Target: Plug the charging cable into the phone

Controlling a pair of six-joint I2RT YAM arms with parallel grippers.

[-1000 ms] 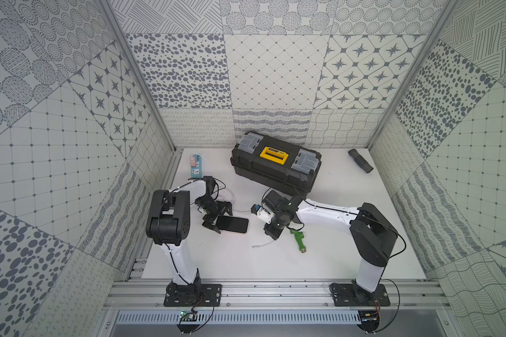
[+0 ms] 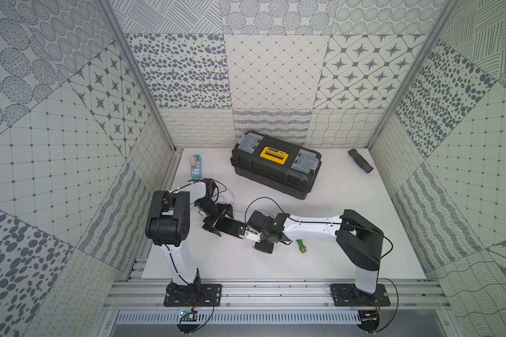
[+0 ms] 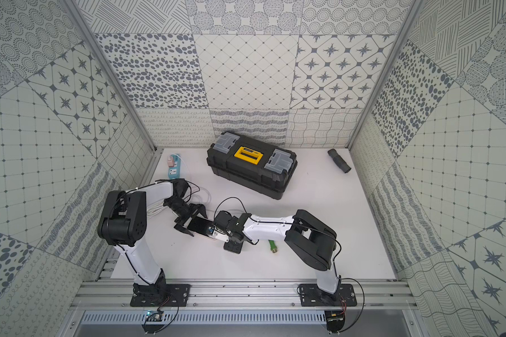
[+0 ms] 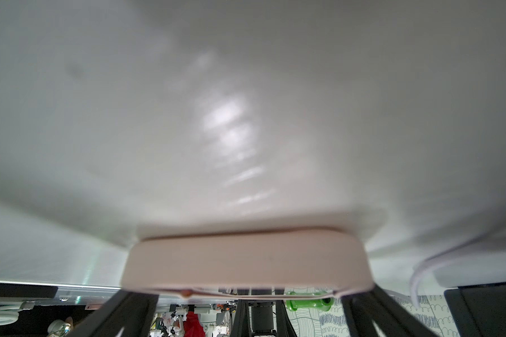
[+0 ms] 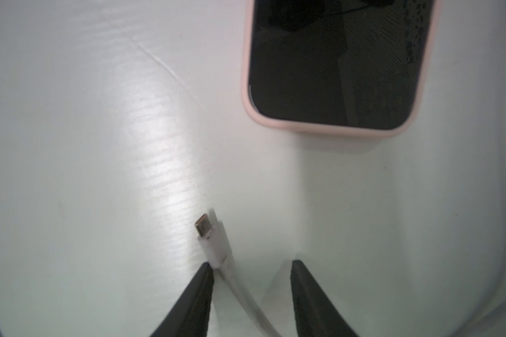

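The phone (image 2: 232, 227), black-screened in a pale pink case, lies flat on the table. My left gripper stands open, its fingers either side of the phone's far end; the pink case edge (image 4: 247, 261) fills the space between them in the left wrist view. In the right wrist view, the white charging cable's plug (image 5: 212, 242) has its metal tip bare, pointing up-left, apart from the phone's near end (image 5: 331, 120). My right gripper is part open, the cable running between its fingers, with the left finger (image 5: 199, 292) close by the plug's base.
A green tool (image 2: 301, 246) lies right of my right gripper. The black toolbox (image 2: 275, 168) stands behind, a blue power strip (image 2: 195, 168) at back left, and a dark flashlight (image 2: 360, 160) at back right. The front of the table is clear.
My right arm has come left and toward the front, down over the cable's end, which it now hides from above. The left arm and the phone have shifted slightly, the phone's right end swinging toward the front.
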